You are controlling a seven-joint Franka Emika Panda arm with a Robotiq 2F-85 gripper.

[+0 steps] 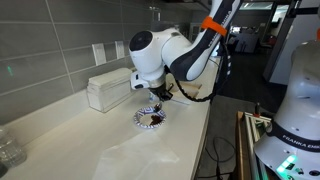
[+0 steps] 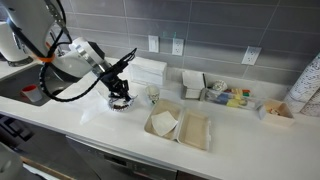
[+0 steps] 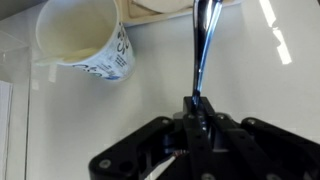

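Note:
A shiny metal utensil (image 3: pixel 203 55) stands out from between the fingers of my gripper, which is shut on it; its far end runs out of the top of the wrist view. Which kind of utensil it is, I cannot tell. In exterior view 1 a patterned plate (image 1: pixel 140 120) with something dark on it lies on the white counter. My gripper (image 1: pixel 159 102) hangs close by the plate's far right side. A white printed cup (image 3: pixel 115 58) appears at the wrist view's upper left, with a pale stick-like thing inside it.
In exterior view 2, an open takeout clamshell (image 2: pixel 195 132) holding a pale square sits right of the plate. Along the wall stand a white box (image 2: pixel 150 70), a container of colourful packets (image 2: pixel 238 98) and a small bin (image 2: pixel 275 113). The front right counter is clear.

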